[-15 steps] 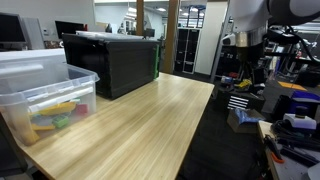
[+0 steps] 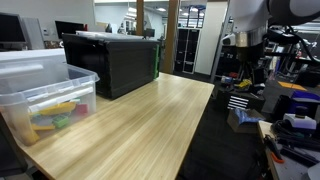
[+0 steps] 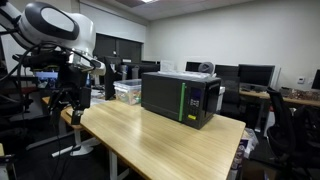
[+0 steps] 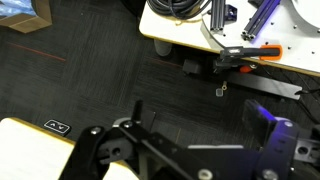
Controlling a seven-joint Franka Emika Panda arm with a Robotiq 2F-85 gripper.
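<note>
My gripper stands open in the wrist view, its two dark fingers wide apart at the bottom edge. Nothing shows between them except the dark floor far below. In exterior view 1 the gripper (image 2: 246, 80) hangs at the right, beyond the wooden table's (image 2: 135, 115) right edge. A black microwave (image 2: 112, 65) sits at the back of the table. To its left, a clear plastic bin (image 2: 50, 105) holds several colourful items. Exterior view 2 shows the microwave's (image 3: 180, 98) front with a green strip, far from the arm.
The table's front and middle are bare. In the wrist view, a table corner (image 4: 40, 150) lies at lower left. Along the top, a pale bench (image 4: 285, 35) carries a coiled black cable (image 4: 178, 6) and an orange-handled tool (image 4: 262, 52). Dark floor fills the gap.
</note>
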